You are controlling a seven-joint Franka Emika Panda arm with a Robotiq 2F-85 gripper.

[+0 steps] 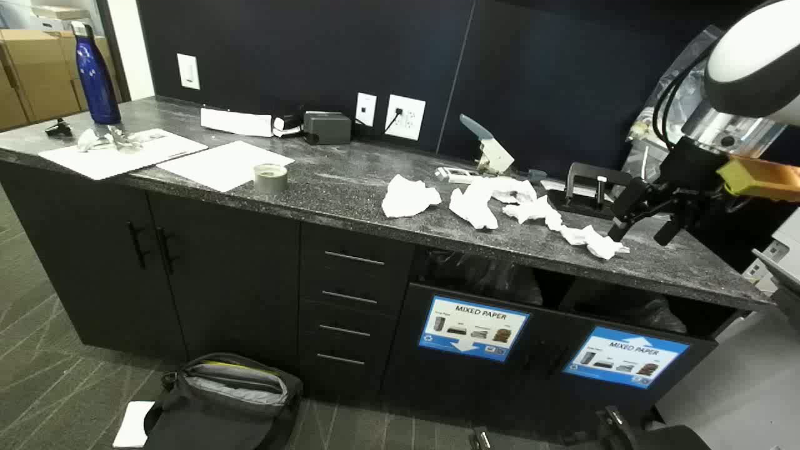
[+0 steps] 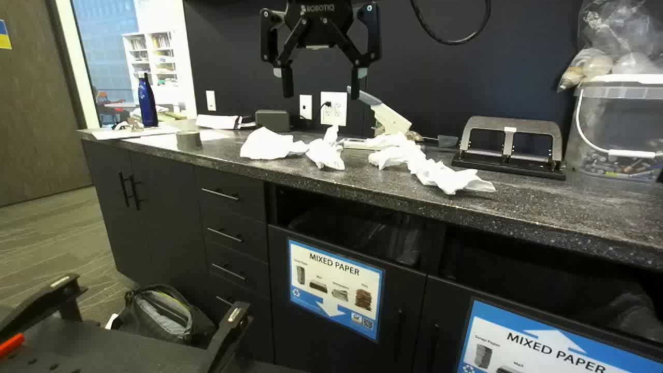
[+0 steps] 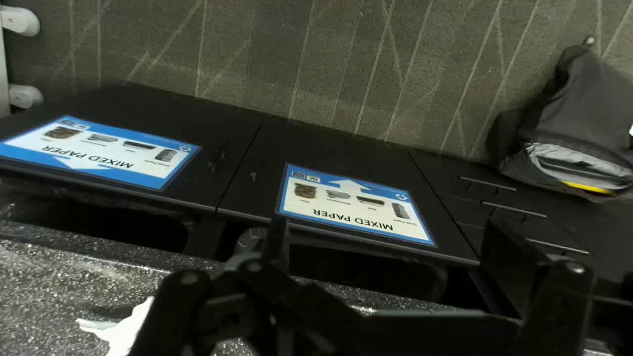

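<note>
Several crumpled white papers lie along the dark speckled counter [image 2: 547, 214], among them a left piece [image 2: 267, 144], a small upright one [image 2: 326, 150] and a longer strip [image 2: 450, 177] toward the right. My gripper [image 2: 320, 92] hangs above them in exterior view 2, its two fingers wide apart and nothing between them. From exterior view 1 the gripper [image 1: 641, 234] appears at the right, over the counter. The wrist view looks down past the open fingers at the cabinet fronts; part of a white paper [image 3: 127, 332] shows at the lower left, mostly hidden by the gripper.
Behind the papers stand a pale stapler-like tool [image 2: 391, 118] and a black hole punch [image 2: 513, 146], with a clear bucket [image 2: 615, 133] to the right. A tape roll [image 1: 270, 179], flat sheets [image 1: 225, 165] and a blue bottle [image 1: 96, 75] occupy the left. Below are open bin slots [image 2: 354, 227].
</note>
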